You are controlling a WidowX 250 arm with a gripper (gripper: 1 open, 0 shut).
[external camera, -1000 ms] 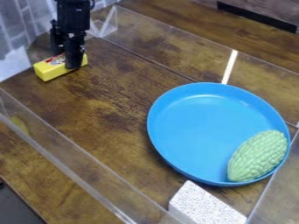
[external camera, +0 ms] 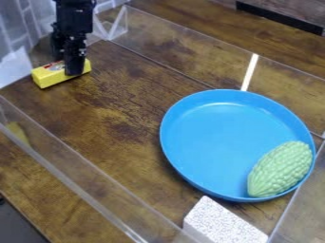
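My black gripper reaches down at the top left onto a yellow box, shut on it near the back left corner of the wooden table. A blue plate lies at the right, with a pale green corn-like object on its right side. The fingertips are small and dark, partly hard to make out against the box.
Clear plastic walls border the work area. A white speckled block sits at the bottom right. The middle of the wooden surface is bare.
My gripper and the yellow box have shifted slightly to the left. The plate and the green object have not moved.
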